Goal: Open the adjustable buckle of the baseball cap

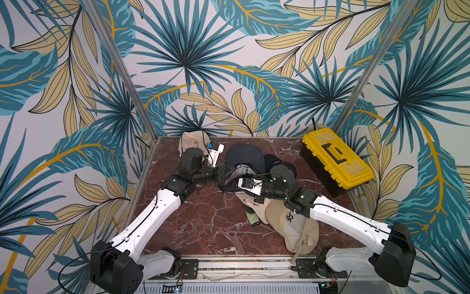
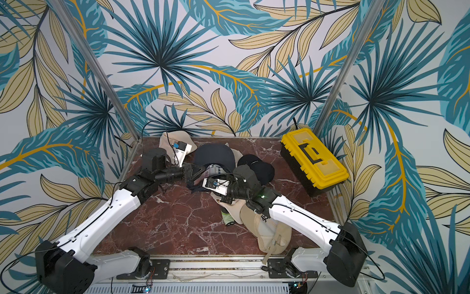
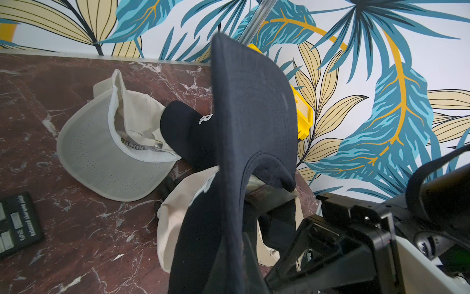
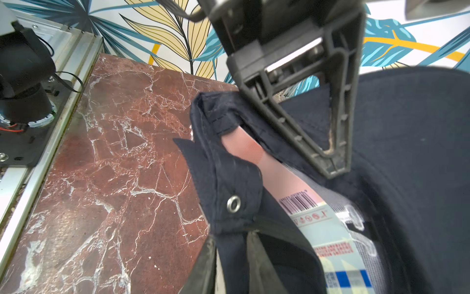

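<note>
The dark navy cap (image 1: 245, 154) is held up between my grippers above the table's far middle, its brim (image 3: 257, 98) rising in the left wrist view. Its back strap (image 4: 232, 196), with a metal eyelet (image 4: 234, 203), faces the right wrist camera, label inside behind it. At the frame's bottom my right gripper has its fingers part open, one on each side of the strap. My left gripper is shut with its tips against the cap's inner rim; whether cloth lies between them cannot be made out. The strap's fastening is not clearly seen.
Beige caps (image 1: 288, 223) lie in front and to the right, partly under my right arm. Another beige cap (image 1: 192, 141) is at the back left. A dark cap (image 2: 258, 169) is beside the navy one. A yellow toolbox (image 1: 337, 159) stands right. Front left table is bare.
</note>
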